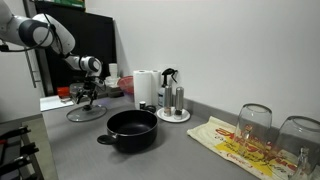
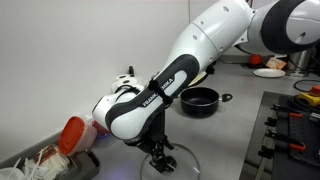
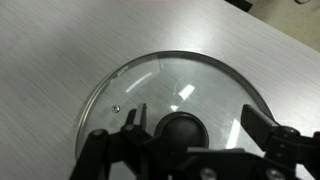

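Observation:
A round glass lid (image 3: pixel 150 75) with a metal rim and black knob (image 3: pixel 182 131) lies flat on the grey table. In the wrist view the knob sits between the two spread fingers of my open gripper. Exterior view 1 has my gripper (image 1: pixel 88 104) right above the lid (image 1: pixel 78 114); whether the fingers touch the knob cannot be told. A black pot (image 1: pixel 132 128) without a cover stands on the table, apart from the lid and nearer that camera.
A paper towel roll (image 1: pixel 146 87), bottles (image 1: pixel 179 100) on a white plate and two upturned glasses (image 1: pixel 252 125) on a yellow cloth (image 1: pixel 225 142) line the wall. A red container (image 2: pixel 74 133) stands near the arm. Table between lid and pot is clear.

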